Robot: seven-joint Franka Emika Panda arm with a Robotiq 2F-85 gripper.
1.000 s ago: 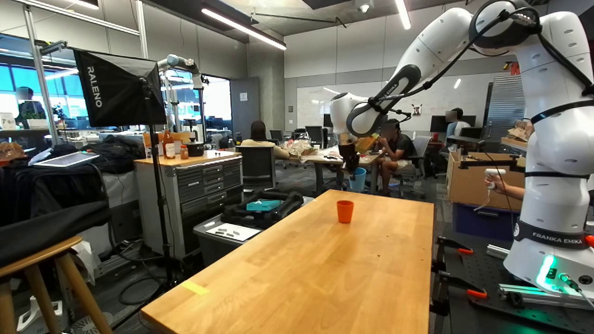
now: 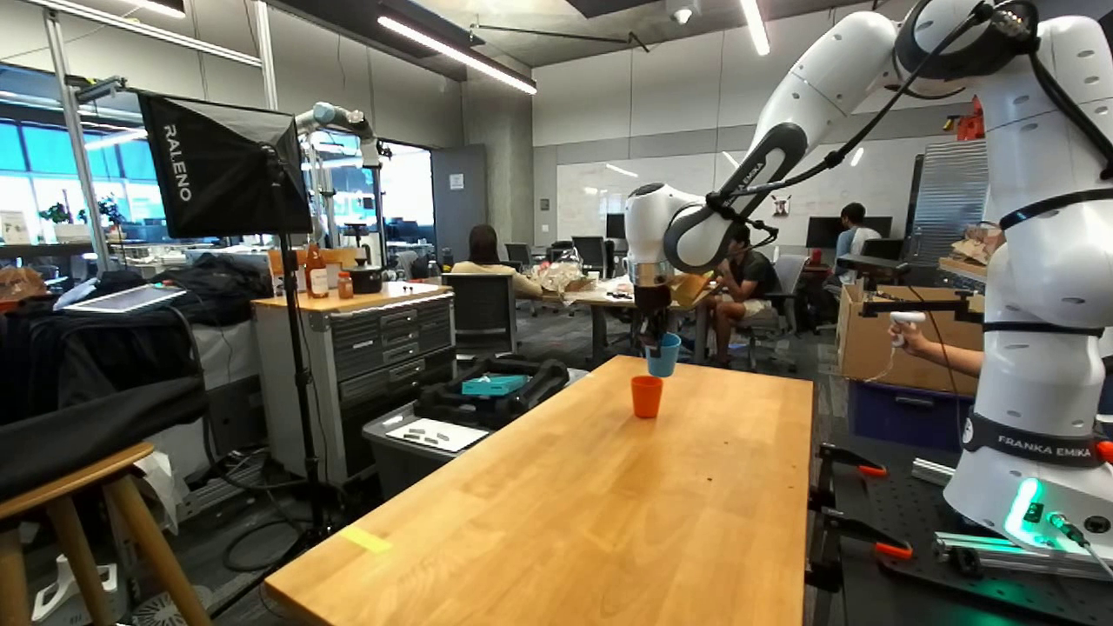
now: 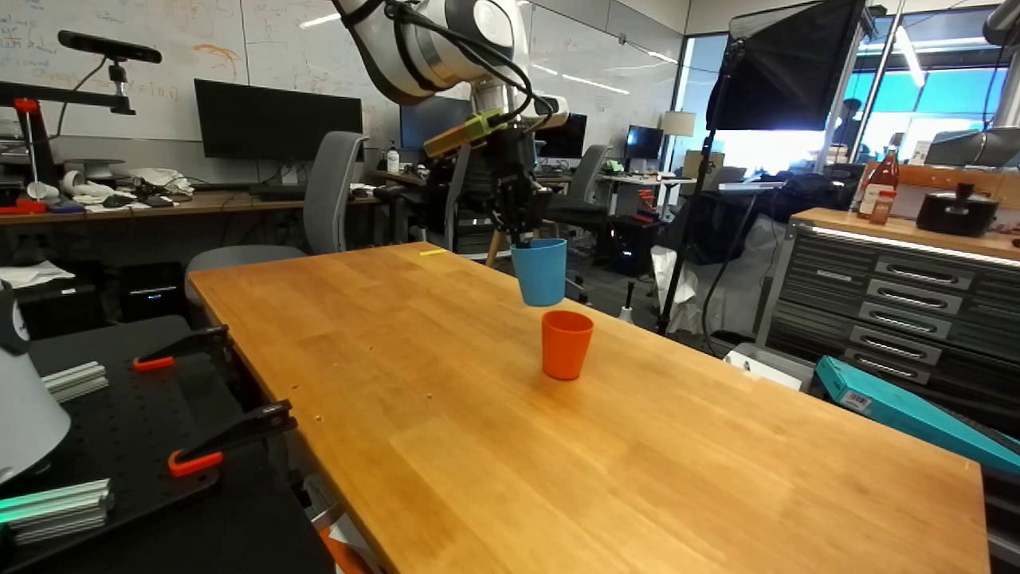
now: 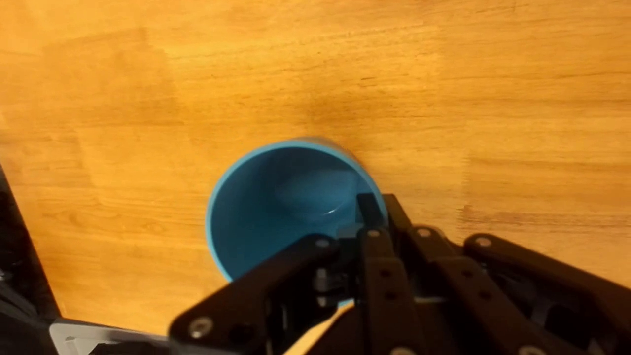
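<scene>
A blue cup (image 4: 260, 219) is pinched at its rim by my gripper: in the wrist view one finger is inside the cup and the other outside. I look down into its open mouth, and no contents show. In exterior view 2 the blue cup (image 3: 541, 273) hangs below the gripper (image 3: 521, 235), close to an orange cup (image 3: 566, 344) and appearing above the tabletop. The orange cup (image 2: 647, 397) stands upright on the wooden table, slightly in front of the blue cup (image 2: 663, 356) in exterior view 1. The wrist view does not show it.
The wooden table (image 2: 584, 522) is bare apart from the orange cup and a strip of yellow tape (image 2: 365, 538). Clamps (image 3: 234, 430) sit along its edge on the robot's side. A softbox lamp (image 2: 224, 167) stands off the table.
In exterior view 1 my gripper and the blue cup have moved down and slightly left, nearer the orange cup. The orange cup has stayed where it was.
</scene>
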